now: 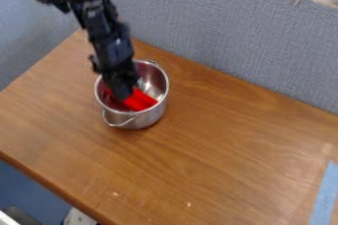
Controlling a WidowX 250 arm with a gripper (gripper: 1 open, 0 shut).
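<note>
A silver pot with a wire handle stands on the wooden table, left of centre near the back. Inside it lies a red object. My black gripper reaches down from the upper left into the pot's left part, over the red object. The fingertips are dark and partly hidden, so whether anything is between them does not show.
A grey padded wall runs behind the table, with another along the left. The right and front of the table are clear. A blue strip lies at the right edge.
</note>
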